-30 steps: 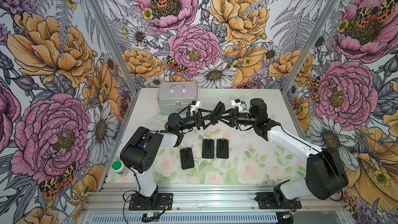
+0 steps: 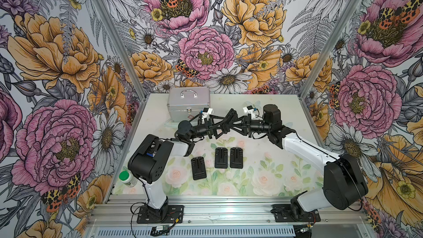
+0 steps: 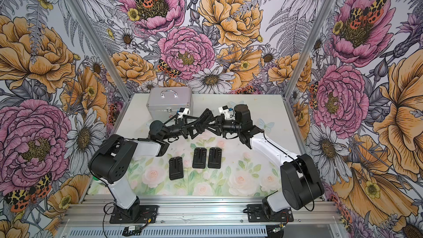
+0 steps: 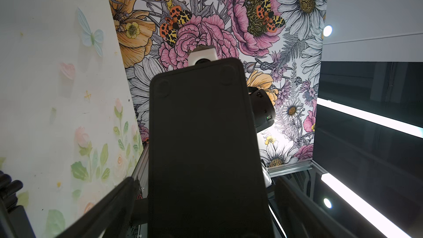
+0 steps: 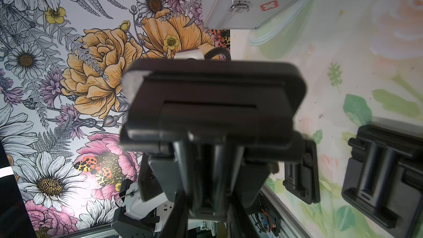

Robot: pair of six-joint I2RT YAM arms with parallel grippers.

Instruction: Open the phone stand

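A black phone stand (image 2: 229,119) is up off the table, tilted, between my two grippers. In the left wrist view its flat panel (image 4: 205,145) fills the middle. My left gripper is open, its blurred fingers wide apart on either side of the panel. From the right wrist view, the folded stand (image 5: 211,110) shows its hinge and ribbed stem. My right gripper has its fingers close beside the lower stem. Whether they press on it is hidden. Three more folded black stands lie on the table: one on the left (image 2: 198,168), two side by side (image 2: 221,157).
A silver case (image 2: 189,103) stands at the back left. A green-capped bottle (image 2: 126,177) is by the left arm's base. The table's right side and the front area right of the loose stands are clear.
My right gripper has shifted slightly left over the last second. The raised stand's tilt and position have changed a little. The left arm and the stands on the table look unmoved.
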